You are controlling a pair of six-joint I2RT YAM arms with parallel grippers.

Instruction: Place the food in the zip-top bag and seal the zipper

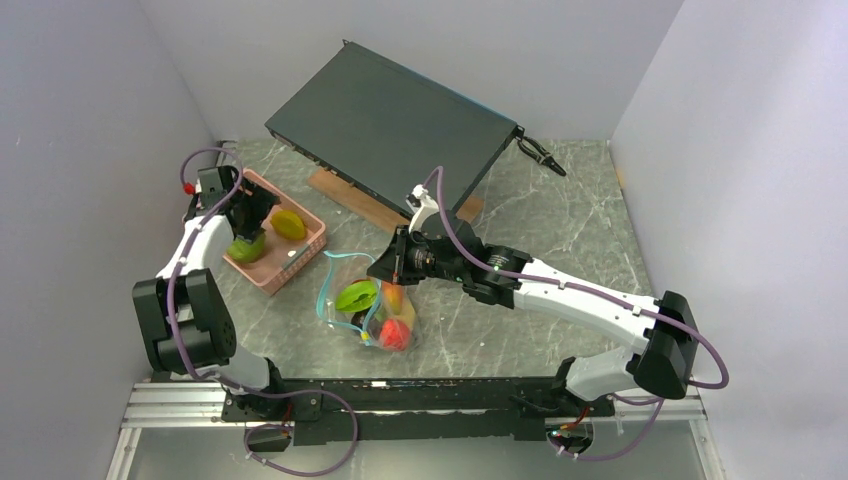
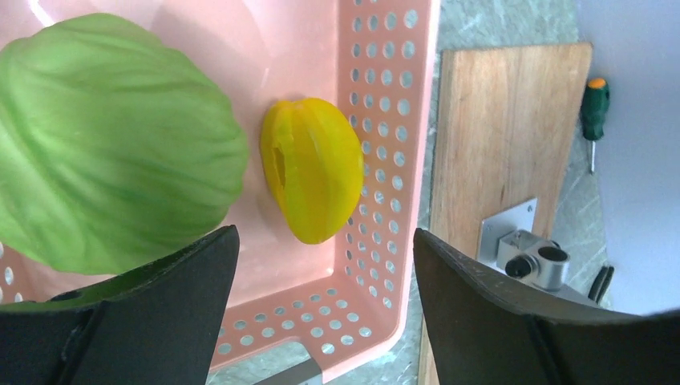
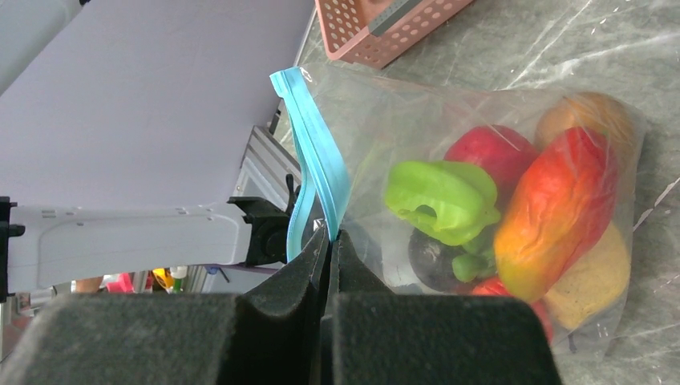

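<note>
The pink basket [image 1: 310,228] holds a green cabbage [image 2: 112,144] and a yellow star fruit [image 2: 313,168]. My left gripper [image 1: 250,215] hangs over it, fingers apart, nothing between them in the left wrist view. The zip bag [image 3: 377,120] lies on the table with several pieces of food inside, among them a green pepper [image 3: 441,200] and a mango [image 3: 553,208]. My right gripper is shut on the bag's blue zipper strip [image 3: 317,152], near the middle of one side of its mouth.
A large dark panel [image 1: 390,115] leans over a wooden board [image 2: 505,128] at the back. Pliers [image 1: 542,155] lie at the back right. The table's right part is otherwise clear.
</note>
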